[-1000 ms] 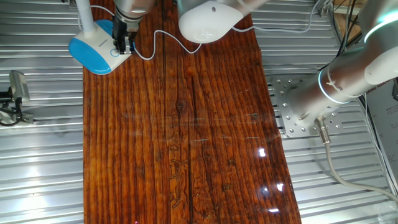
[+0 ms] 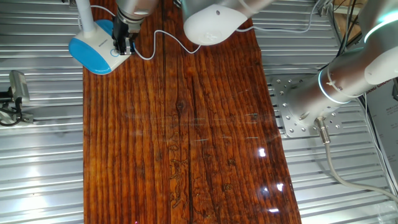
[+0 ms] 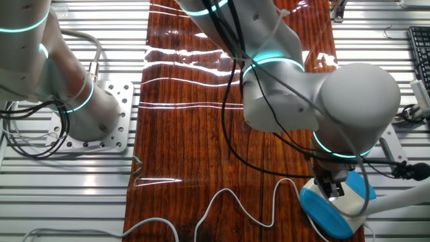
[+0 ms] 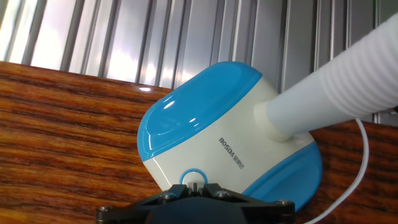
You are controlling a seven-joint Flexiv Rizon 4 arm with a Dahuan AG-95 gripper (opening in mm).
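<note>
A blue and white lamp base (image 4: 214,140) with a ribbed white stem (image 4: 348,78) sits at the board's edge. On its white middle band is a round button with a blue ring (image 4: 194,176). My gripper is shut, its fingertips together at the near side of that button and covering part of it. Nothing shows between the fingers. In exterior view 1 the gripper (image 2: 126,48) points down over the near side of the lamp base (image 2: 90,55). Whether the fingertips touch the button I cannot tell.
A white cord (image 2: 155,38) runs from the lamp across the glossy wooden board (image 2: 186,143). Most of the board is bare. A small grey device (image 2: 18,87) stands on the metal slats to the left.
The white arm link has shifted slightly to the right in exterior view 1. The gripper has hardly moved beside the button, and the lamp stays in place.
</note>
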